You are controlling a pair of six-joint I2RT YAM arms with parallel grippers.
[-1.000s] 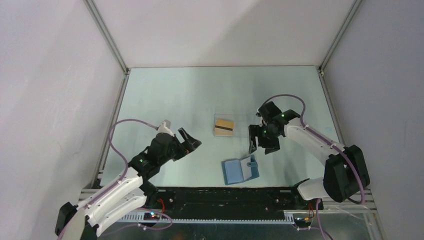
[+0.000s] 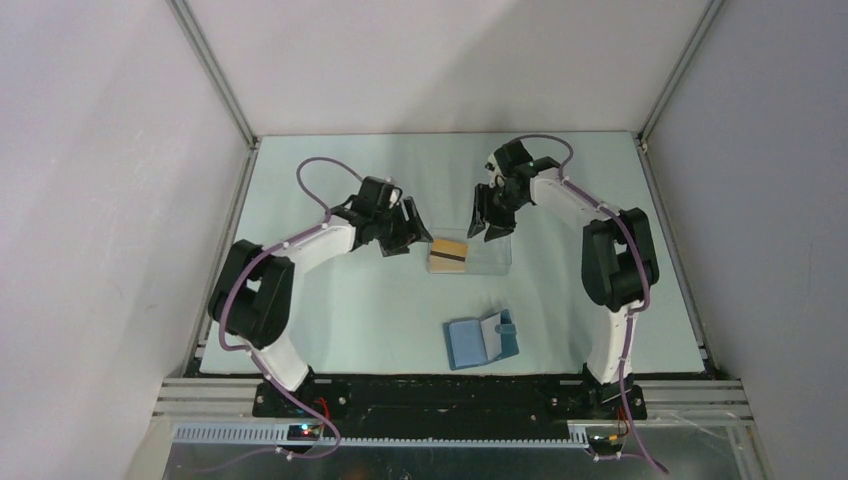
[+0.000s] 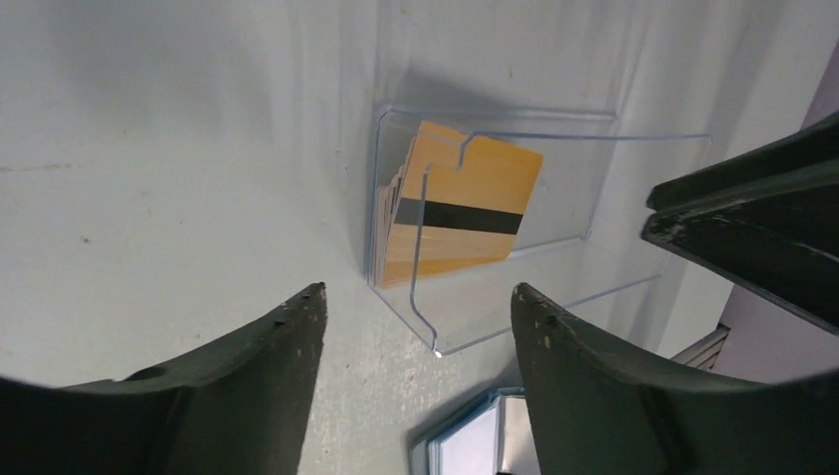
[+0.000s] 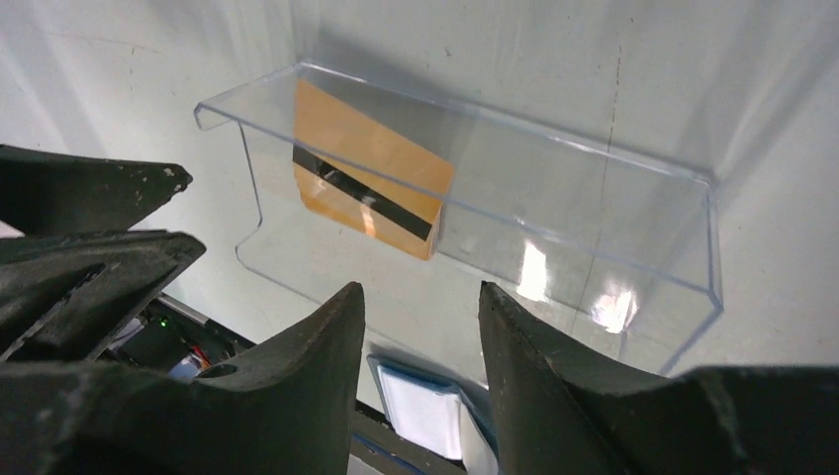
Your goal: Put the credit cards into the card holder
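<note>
A stack of orange cards [image 2: 448, 256], each with a black stripe on the top one's face, lies at the left end of a clear box [image 2: 490, 271]. In the left wrist view the cards [image 3: 465, 203] lean at a slant against the box's wall. My left gripper [image 2: 418, 228] is open at the box's left end, empty between its fingers. Over the box's right part, my right gripper [image 2: 481, 234] stands open, also empty. The blue card holder [image 2: 466, 343] lies opened on the table in front of the box, a white flap inside.
The clear box's walls [image 4: 465, 203] rise around the cards, and its right half is empty. Both grippers are close together over the box. The white table [image 2: 330, 320] is bare on both sides.
Both arms have moved away from the front edge toward the clear box. The left gripper came rightward, the right one slightly leftward. Cards, box and holder have stayed put.
</note>
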